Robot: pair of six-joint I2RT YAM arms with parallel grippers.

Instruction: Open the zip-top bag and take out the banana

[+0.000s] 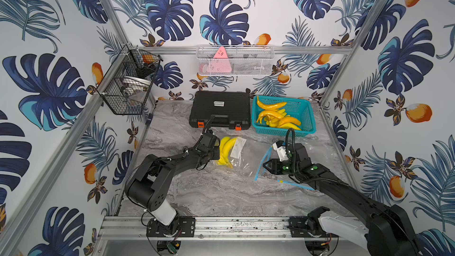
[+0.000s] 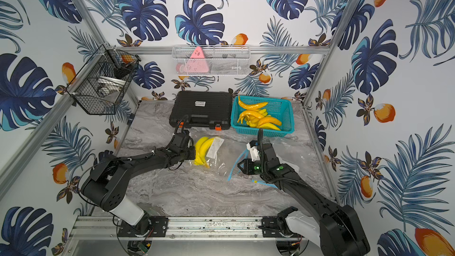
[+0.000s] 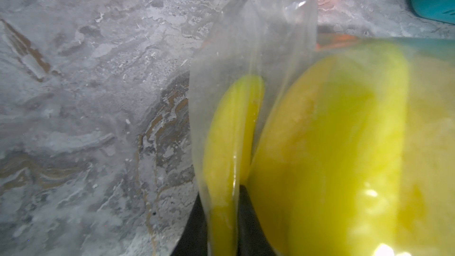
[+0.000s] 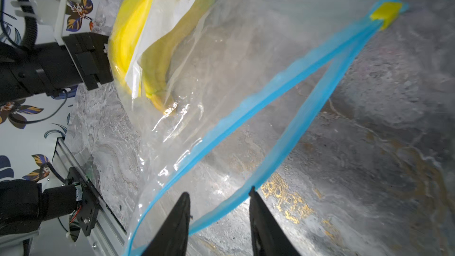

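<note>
The clear bag of bananas [image 1: 226,151] lies mid-table with a white label and blue zip edges [image 4: 265,90]. My left gripper is at the bag's left end over a banana [image 3: 227,128] seen through the plastic; its fingers are partly hidden, so how far they are open is unclear. My right gripper hangs at the bag's blue mouth, its fingertips apart in the right wrist view; whether anything is between them is hard to tell.
A teal basket [image 1: 308,121] of bananas stands at the back right, beside a black case [image 1: 218,104]. Another clear bag with a blue zip [image 1: 296,184] lies at the right. The front left of the table is clear.
</note>
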